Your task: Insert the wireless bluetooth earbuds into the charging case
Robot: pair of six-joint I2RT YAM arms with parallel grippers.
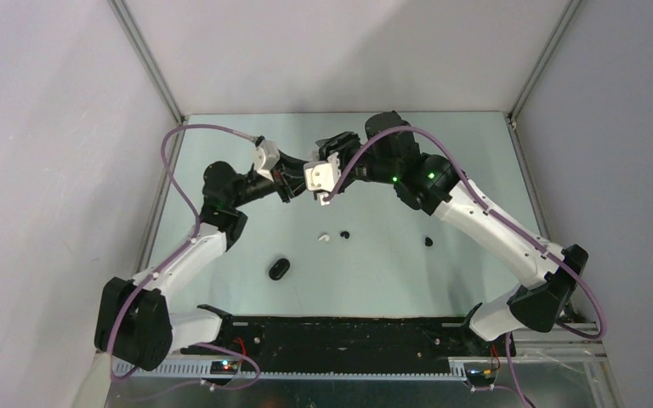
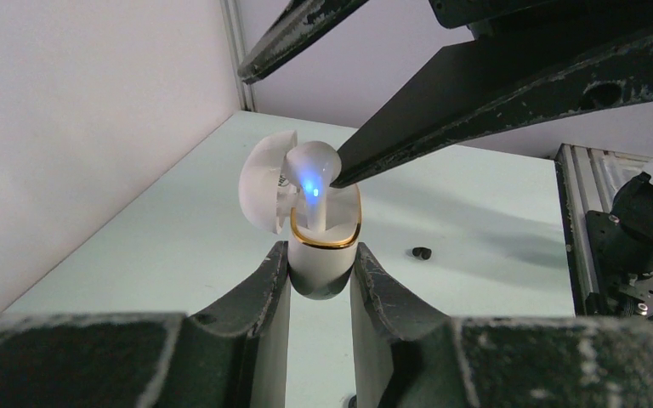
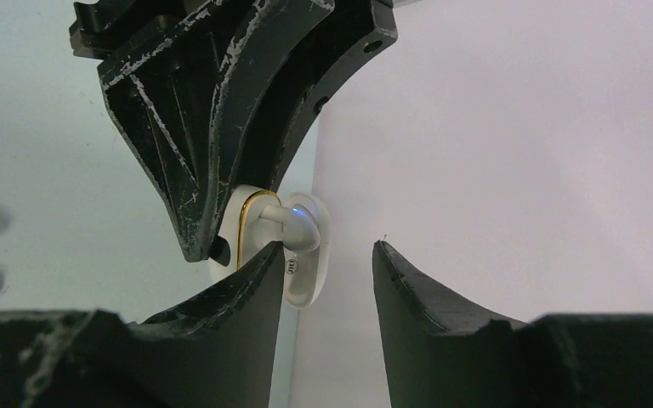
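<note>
In the left wrist view my left gripper is shut on the white charging case (image 2: 321,268), held upright with its lid open and a gold rim. A white earbud (image 2: 313,159) sits in it, stem down, with a blue light glowing. My right gripper is open close beside the case; its finger tips show nearest the earbud (image 3: 301,230) in the right wrist view. One of its dark fingers (image 2: 408,127) reaches to just behind the earbud in the left wrist view.
On the table lie a white earbud (image 1: 324,236), a black earbud (image 1: 345,234), another small black piece (image 1: 428,241) and a black oval case (image 1: 279,269). The front and right of the table are largely clear.
</note>
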